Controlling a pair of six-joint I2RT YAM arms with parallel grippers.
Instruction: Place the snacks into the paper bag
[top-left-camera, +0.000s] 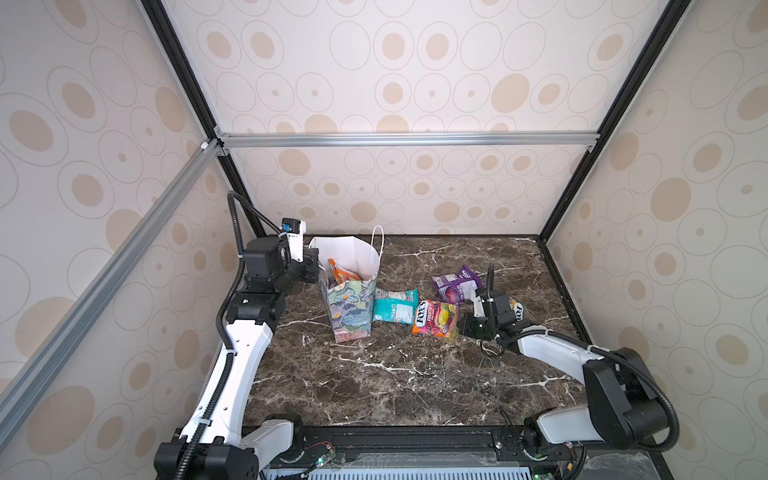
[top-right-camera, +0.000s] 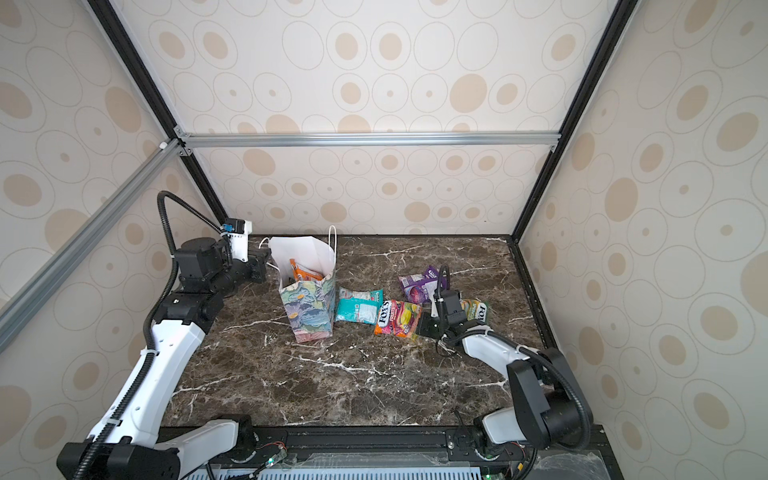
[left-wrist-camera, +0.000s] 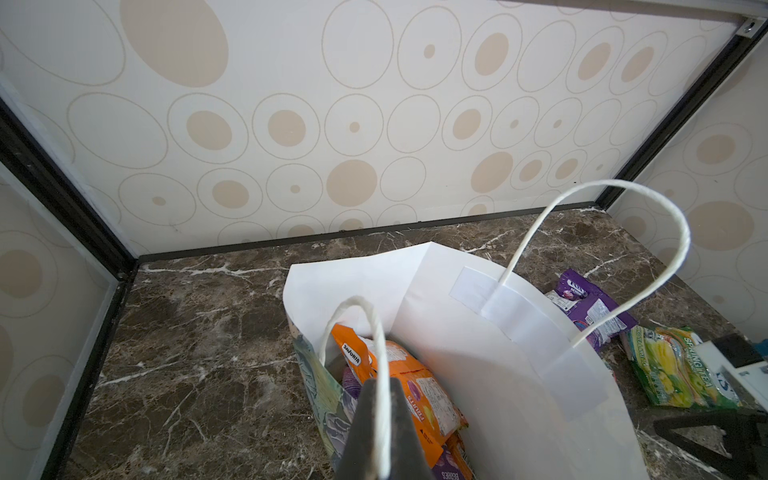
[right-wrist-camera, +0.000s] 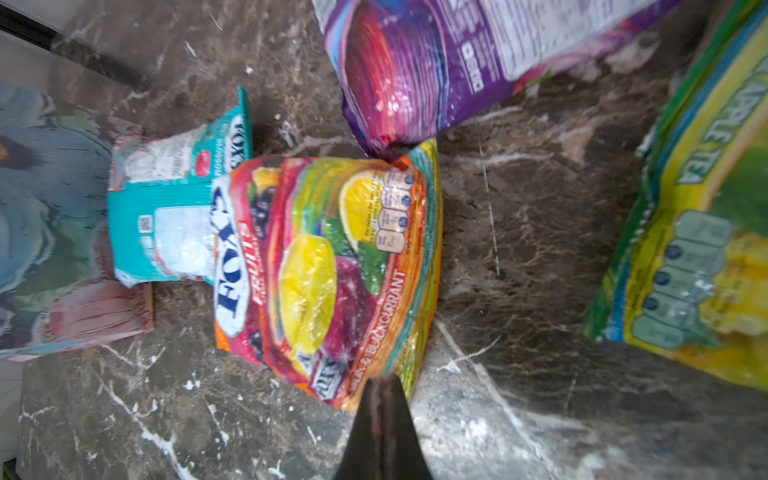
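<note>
The paper bag (top-left-camera: 352, 308) stands upright at the left, flower-printed, with an orange snack pack (left-wrist-camera: 412, 380) and purple packs inside. Beside its left rim my left gripper is shut; a white cord handle (left-wrist-camera: 382, 416) crosses its fingers, and I cannot tell whether they pinch it. A teal snack pack (right-wrist-camera: 180, 208) lies against the Fox's Fruits pack (right-wrist-camera: 320, 280). My right gripper is shut, its tips overlapping the lower right corner of the Fox's pack; whether they pinch that corner I cannot tell. A purple pack (right-wrist-camera: 448, 64) and a yellow-green pack (right-wrist-camera: 704, 240) also lie on the table.
The bag's right handle (left-wrist-camera: 680, 232) stands up in a tall loop. Dark marble tabletop (top-left-camera: 376, 384) lies clear in front of the packs. Patterned walls (top-left-camera: 400, 192) enclose the back and sides.
</note>
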